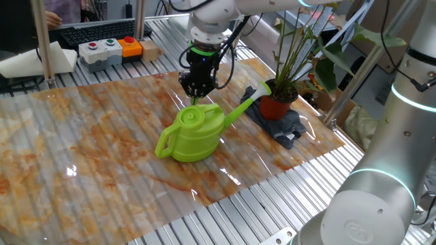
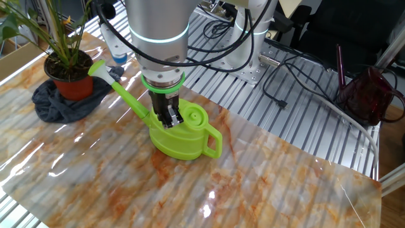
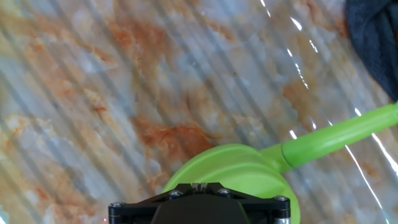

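A light green watering can (image 1: 194,139) stands upright on the marbled sheet, its spout reaching toward a potted plant (image 1: 276,105). My gripper (image 1: 195,100) is just above and behind the can's top in exterior view 1. In exterior view 2 the gripper (image 2: 169,123) overlaps the top of the can (image 2: 180,144) on its spout side; contact cannot be made out. The wrist view has the fingers (image 3: 186,190) drawn together, with nothing visible between them, over part of the can (image 3: 242,168). Its handle (image 2: 214,140) is free on the opposite side from the spout.
The plant's pot rests on a dark cloth (image 1: 289,129). A button box (image 1: 102,54) and a keyboard (image 1: 102,30) lie at the back left. Beyond the sheet, a dark red watering can (image 2: 367,95) stands near cables. The sheet's left half in exterior view 1 is clear.
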